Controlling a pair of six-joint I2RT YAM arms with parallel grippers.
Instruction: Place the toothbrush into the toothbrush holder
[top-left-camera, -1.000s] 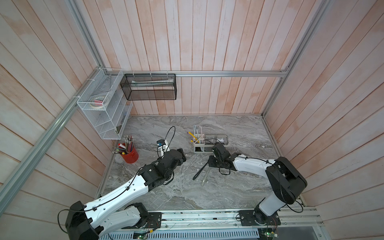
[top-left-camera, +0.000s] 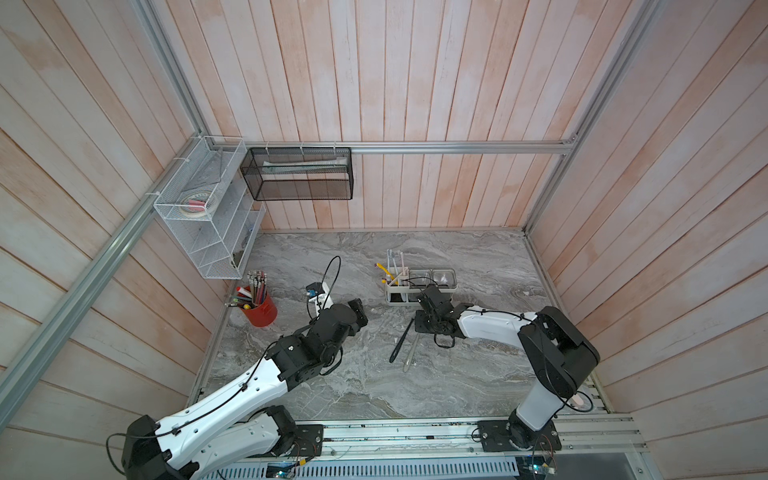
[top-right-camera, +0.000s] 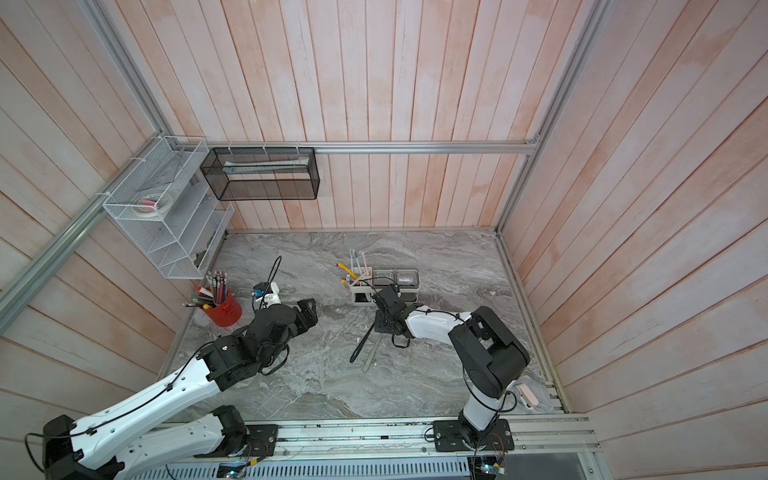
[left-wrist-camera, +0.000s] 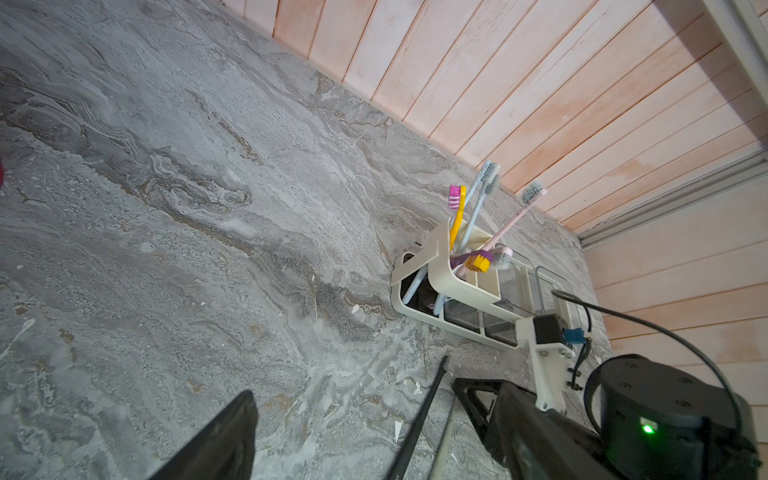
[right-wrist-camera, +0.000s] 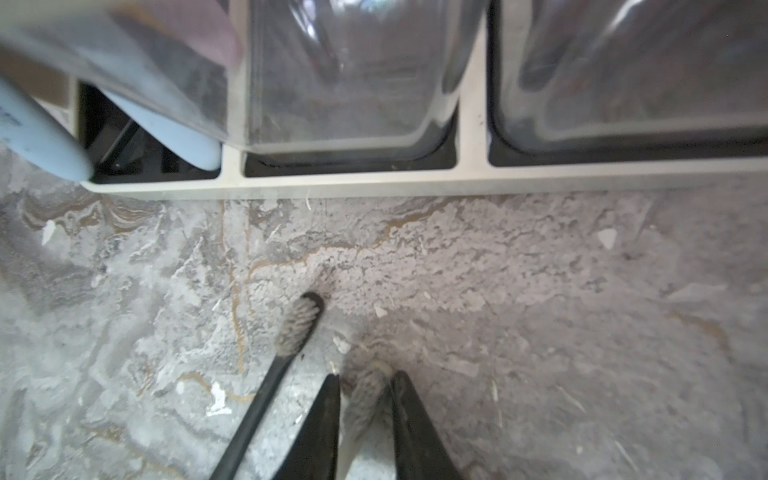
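Note:
A light-coloured toothbrush (top-left-camera: 410, 354) lies on the marble surface beside a black toothbrush (top-left-camera: 400, 344), both in front of the white toothbrush holder (left-wrist-camera: 460, 276). My right gripper is low over the light brush; in the right wrist view its dark fingers stand part open on either side of the pale bristle head (right-wrist-camera: 369, 396), with a small gap visible on the left. Several brushes stand in the holder's left end, among them a pink one (left-wrist-camera: 516, 217) and a yellow one (left-wrist-camera: 457, 224). My left gripper is wide open and empty, away from the brushes.
Clear plastic bins (right-wrist-camera: 352, 88) fill the holder's right part, close to the right gripper. A red cup of pens (top-left-camera: 260, 310) stands at the left, below white wire shelves (top-left-camera: 204, 216). A black mesh basket (top-left-camera: 297, 174) hangs at the back. The surface's right side is free.
My right gripper has shifted slightly left. The black brush has turned a little, its handle end moving right and nearer the light brush. My left arm has drawn slightly left.

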